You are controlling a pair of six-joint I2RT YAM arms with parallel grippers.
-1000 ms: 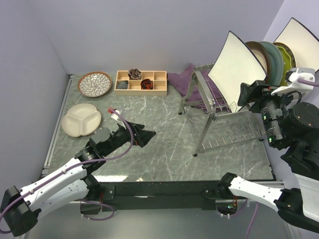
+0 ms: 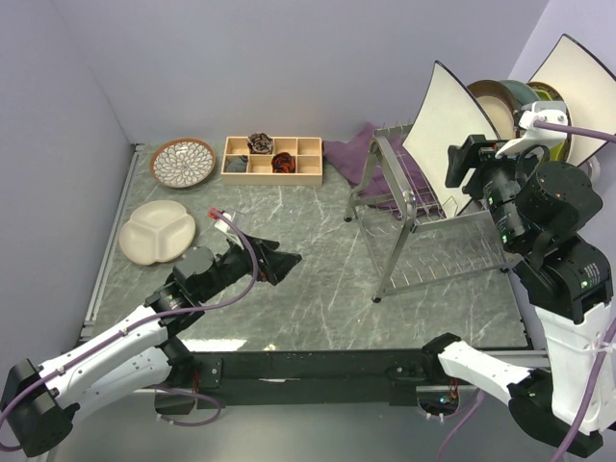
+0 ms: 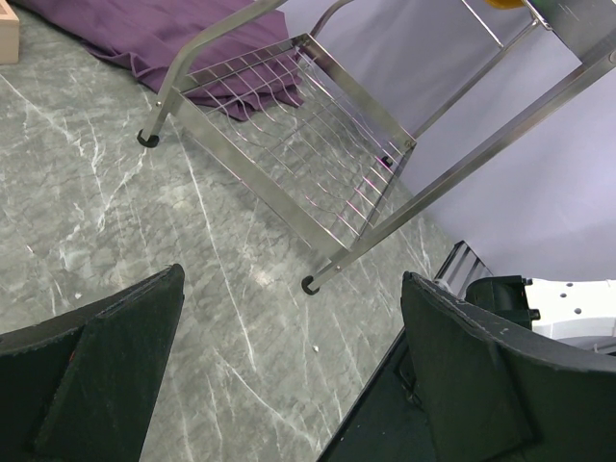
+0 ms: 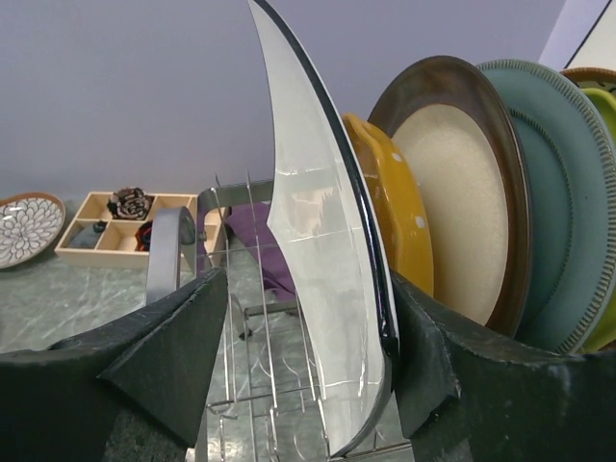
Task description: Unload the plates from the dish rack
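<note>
A white square plate (image 4: 318, 202) with a dark rim stands tilted at the left end of the metal dish rack (image 2: 414, 223). My right gripper is around this plate with its fingers still apart; the right finger (image 4: 423, 366) is at the plate's dark rim, while a gap separates the left finger (image 4: 159, 356) from it. Behind the plate stand a yellow dotted dish (image 4: 414, 217), a brown-rimmed plate (image 4: 462, 183) and a blue-grey plate (image 4: 553, 192). Over the table, my left gripper (image 2: 287, 262) is open and empty.
On the table's left lie a patterned plate (image 2: 183, 164) and a divided cream plate (image 2: 157, 232). A wooden compartment box (image 2: 308, 173) sits at the back, beside purple cloth (image 2: 348, 154). The table's middle is bare. Another square plate (image 2: 582, 82) stands at the rack's right.
My right gripper has moved left and toward the back, up to the white square plate. That plate has shifted slightly left. The left arm has stayed still.
</note>
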